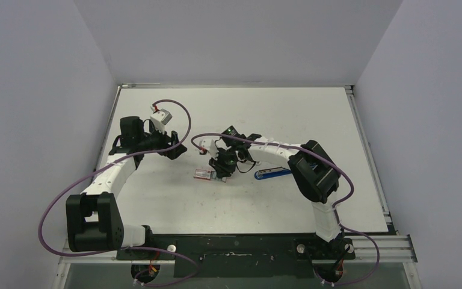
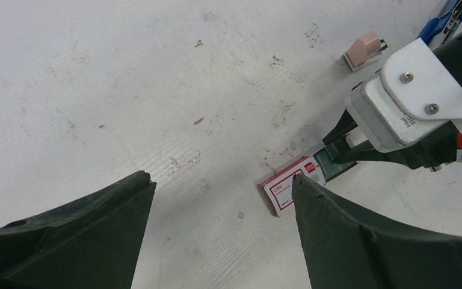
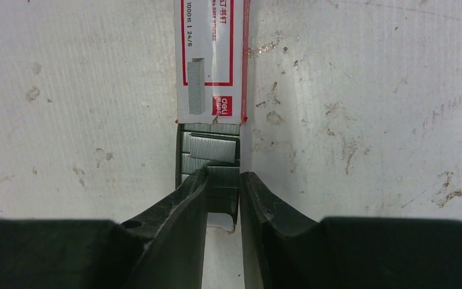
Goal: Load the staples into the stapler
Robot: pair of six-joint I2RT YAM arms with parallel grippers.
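The staple box (image 3: 210, 60), white with red edges, lies flat with its dark tray (image 3: 178, 156) of silvery staple rows slid partly out. My right gripper is down at the tray, its fingertips close on either side of a short staple strip (image 3: 223, 176); whether they press on it I cannot tell. Another piece of staples (image 3: 213, 147) lies slightly askew on the rows. Right of that arm's gripper, the blue stapler (image 1: 272, 173) rests on the table, partly hidden by the arm. My left gripper hangs open and empty, away from the box.
A small pink object (image 2: 364, 48) sits on the table between the stapler and the right gripper, in the left wrist view. The white table (image 1: 264, 108) is clear at the back and along the front.
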